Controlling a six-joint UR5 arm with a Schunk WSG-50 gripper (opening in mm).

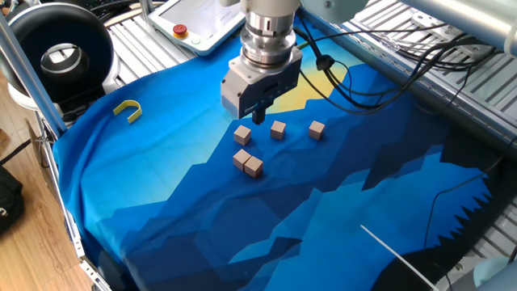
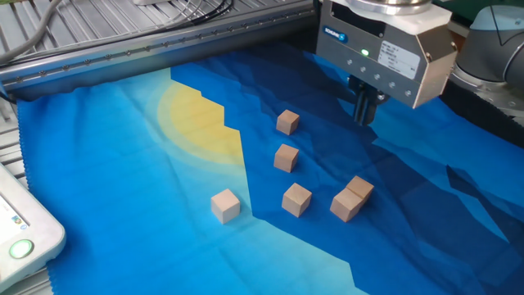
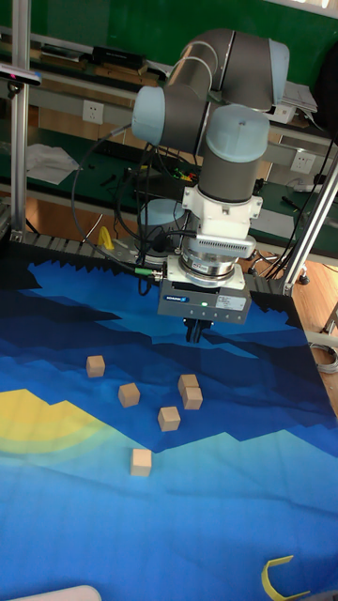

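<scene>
Several small wooden cubes lie on the blue patterned cloth. In exterior view 2 a pale cube (image 2: 226, 206) sits apart on the lighter blue part; in exterior view 1 it is not visible. Three single cubes (image 2: 296, 200) form a loose row on darker blue. Beside them, two cubes (image 2: 345, 206) stand against each other. My gripper (image 2: 365, 102) hangs above the cloth, pointing down, clear of every cube. Its dark fingers (image 1: 258, 117) look close together with nothing visible between them; whether they are fully shut is unclear.
A yellow curved piece (image 1: 128, 111) lies on the cloth away from the cubes. The teach pendant (image 1: 198, 24) rests at the cloth's edge. Black cables (image 1: 355, 101) hang beside the arm. Much of the cloth (image 1: 194, 230) is bare.
</scene>
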